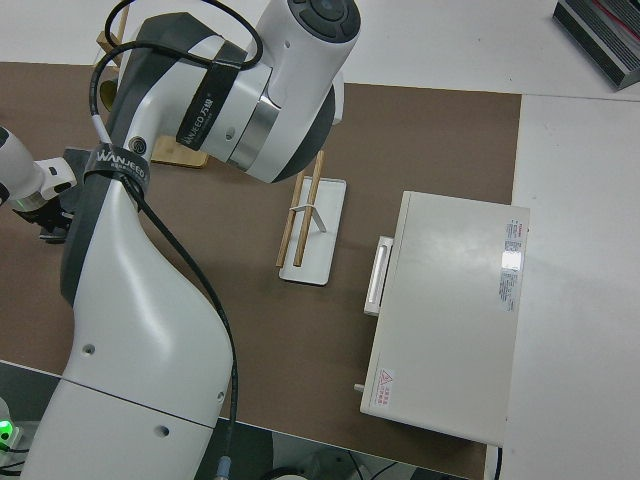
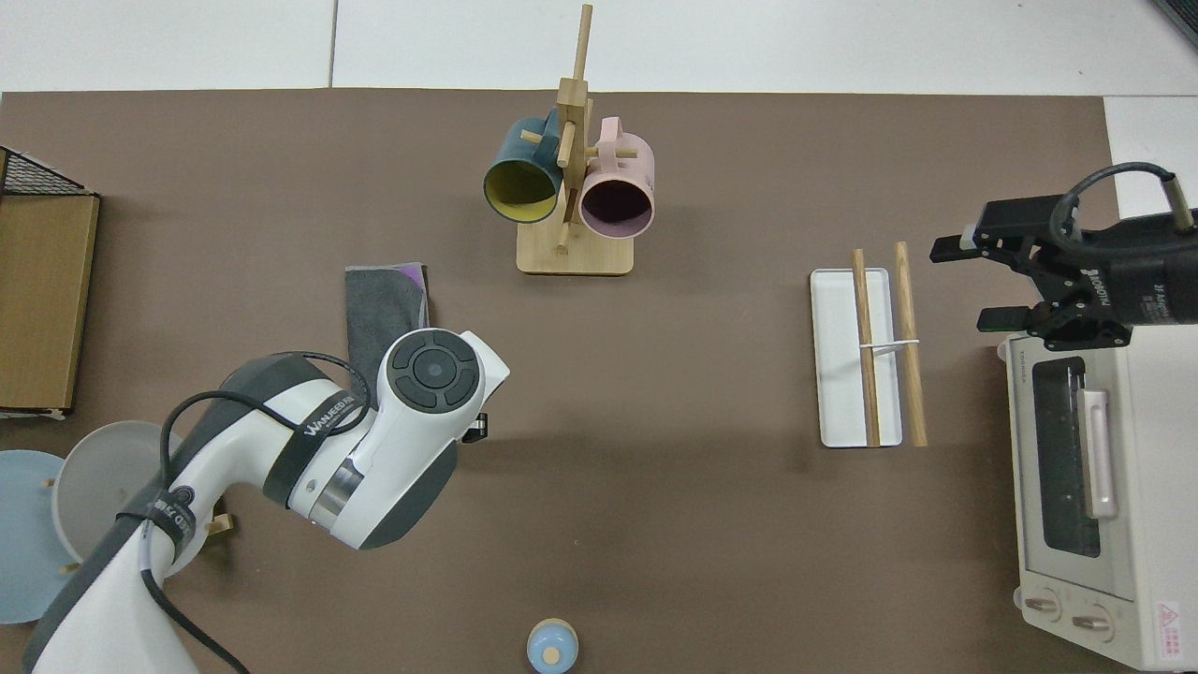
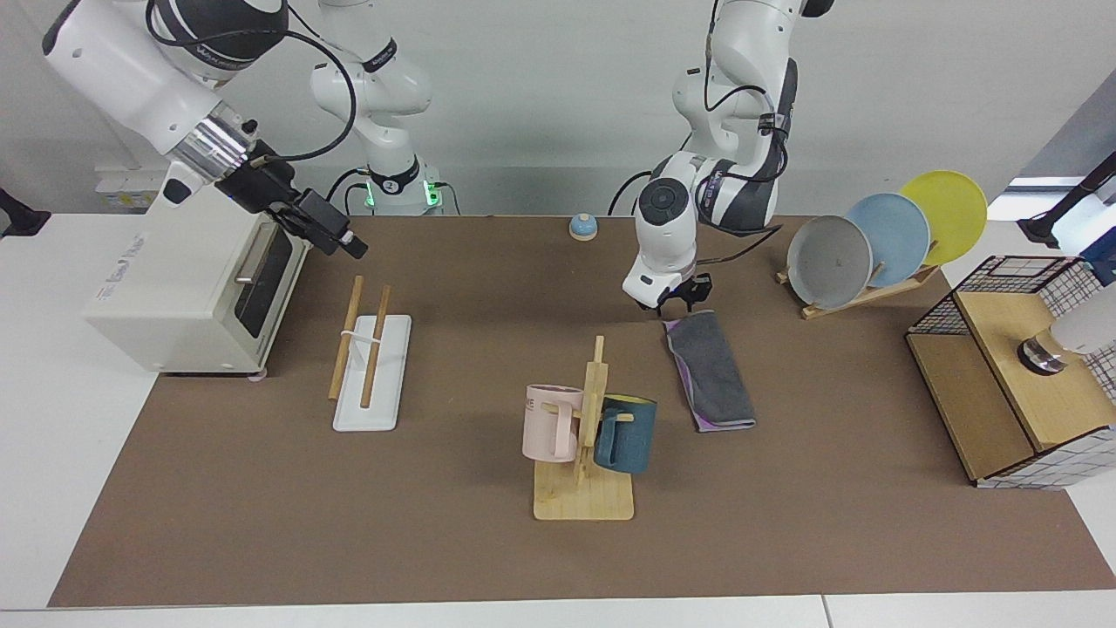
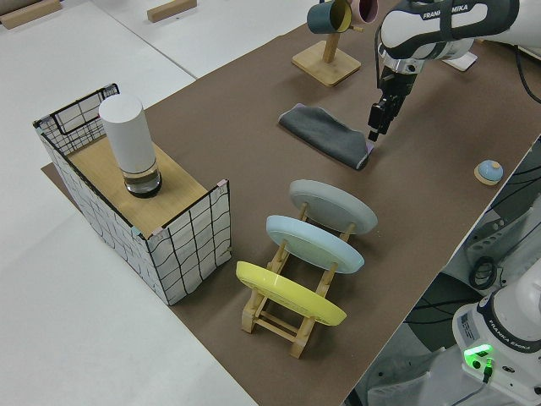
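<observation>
One arm's gripper (image 3: 680,298) is low at the near edge of a grey cloth (image 3: 709,372), mostly hidden under its wrist housing; whether it is open or shut cannot be seen clearly. The other gripper (image 2: 955,285) hangs above the left side of the white oven (image 2: 1073,505), its two fingers apart with nothing between them. A wooden mug tree (image 2: 574,260) holds a blue mug (image 2: 522,168) and a pink mug (image 2: 618,185).
A white board with two wooden sticks (image 2: 837,359) lies beside the oven. A plate rack with three plates (image 4: 292,296) and a wire-sided shelf (image 3: 983,398) stand on the other side. A small blue object (image 2: 552,646) lies near the edge.
</observation>
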